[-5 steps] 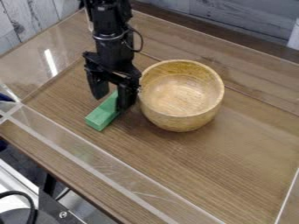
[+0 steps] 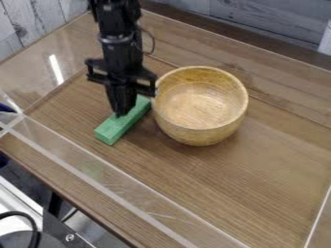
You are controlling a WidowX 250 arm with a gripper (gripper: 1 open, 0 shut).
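Note:
My black gripper is shut and stands upright in the upper middle left, just above a green block that lies lengthwise on the wooden floor. Nothing shows between its fingers. A round tan bowl sits to the right of the block, close beside it.
The bare wooden surface is clear in the front and at the right. A black cable or object lies at the lower left corner.
My gripper has shut, and the green block now shows more fully. The bowl looks unmoved.

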